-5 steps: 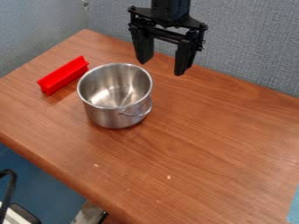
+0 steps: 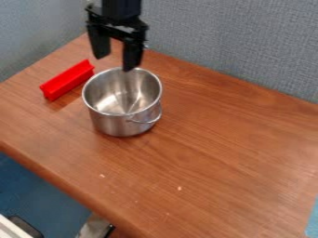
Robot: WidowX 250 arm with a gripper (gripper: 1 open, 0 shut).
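Note:
My black gripper hangs in the upper left of the camera view, open, with nothing visible between its fingers. It is just above and behind a steel pot with a wire handle at its front right. A red block lies on the wooden table to the left of the pot, apart from it.
The wooden table is clear to the right and in front of the pot. A grey padded wall runs along the back. The table's left edge drops to a blue floor at the lower left.
My gripper has moved left from the back middle to above the back of the pot, toward the red block's side. The pot and red block have not moved.

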